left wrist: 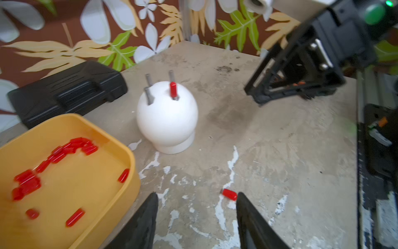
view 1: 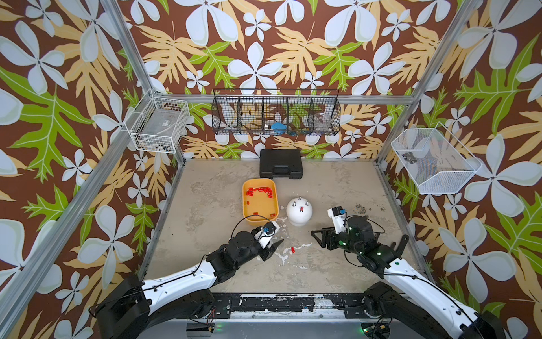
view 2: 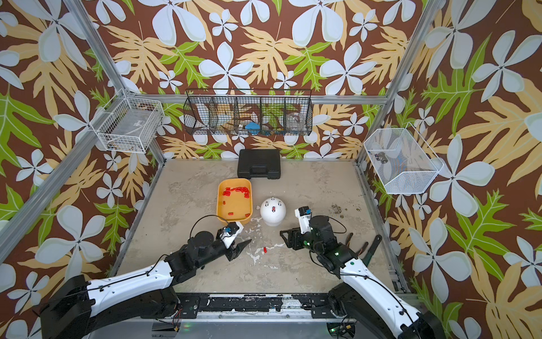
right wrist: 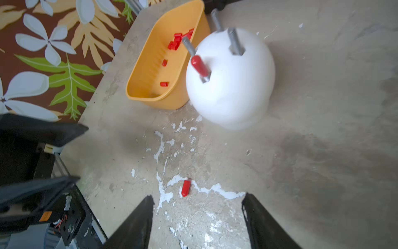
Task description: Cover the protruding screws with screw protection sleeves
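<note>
A white ball (view 1: 299, 214) carries several upright screws; one front screw wears a red sleeve (right wrist: 198, 64), the others show bare metal. A loose red sleeve (left wrist: 229, 194) lies on the table in front of the ball. An orange bin (view 1: 248, 203) with red sleeves stands left of the ball. My left gripper (view 1: 268, 248) is open with nothing between its fingers, over the table front-left of the ball. My right gripper (view 1: 324, 237) hangs right of the ball, fingers apart and empty, above and right of the loose sleeve.
A black case (view 1: 281, 155) lies at the back. Wire baskets (view 1: 158, 141) hang on the frame around the table. Dark tools (view 2: 369, 251) lie at the right front. The table between the grippers is mostly clear.
</note>
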